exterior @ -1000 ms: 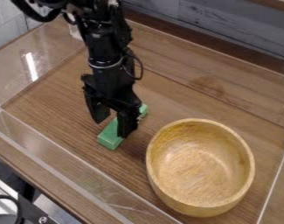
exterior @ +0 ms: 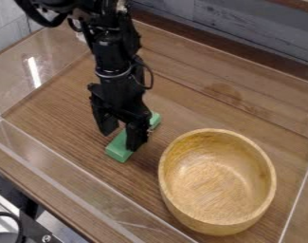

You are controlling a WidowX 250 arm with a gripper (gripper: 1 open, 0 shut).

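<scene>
A green oblong object (exterior: 122,150) lies diagonally on the brown wooden table (exterior: 48,133) in the middle of the camera view. The black robot gripper (exterior: 120,127) is low over it, its fingers at or just above the green object and covering part of it. I cannot tell whether the fingers touch it or hold it.
A cream oval bowl (exterior: 217,176) stands at the lower right, close beside the green object. The table is clear to the left and at the upper right. A dark cable lies at the lower left edge, and a wall runs along the back.
The gripper has shifted slightly to the left. The green object looks unmoved.
</scene>
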